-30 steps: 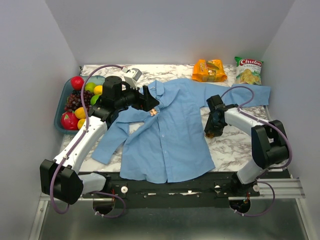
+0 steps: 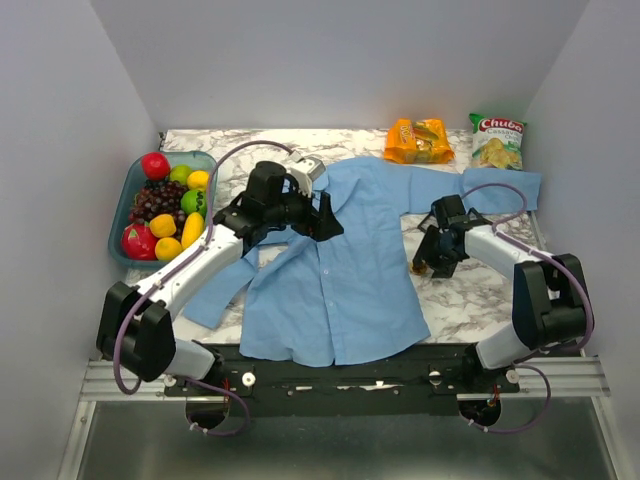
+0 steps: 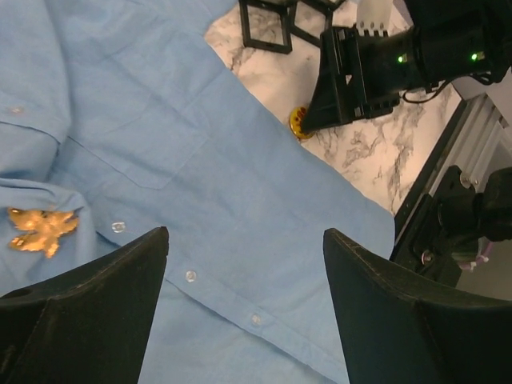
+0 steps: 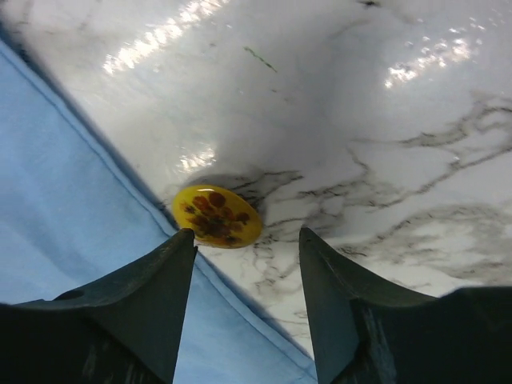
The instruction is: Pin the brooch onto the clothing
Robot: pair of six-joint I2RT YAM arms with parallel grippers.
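Note:
A light blue button shirt (image 2: 370, 290) is spread over the table. On its cloth near the collar lies a gold petal-shaped piece (image 3: 43, 230), seen at the left of the left wrist view and hidden in the top view. A yellow oval piece with brown flower marks (image 4: 216, 216) rests on the table against the shirt's side edge. My left gripper hovers over the shirt front, open and empty. Just beside the yellow oval is my right gripper, open, its left fingertip (image 4: 182, 240) close to the oval. Whether they touch, I cannot tell.
A basket (image 2: 124, 205) of fruit stands at the left. Toward the back right are an orange snack bag (image 2: 418, 142) and a green chip bag (image 2: 497, 142). Bare marble tabletop (image 2: 460, 310) shows to the right of the shirt.
My left gripper has swung rightward and slightly toward the front, now covering the gold piece from above. The right gripper has shifted slightly right, so more of the yellow oval shows.

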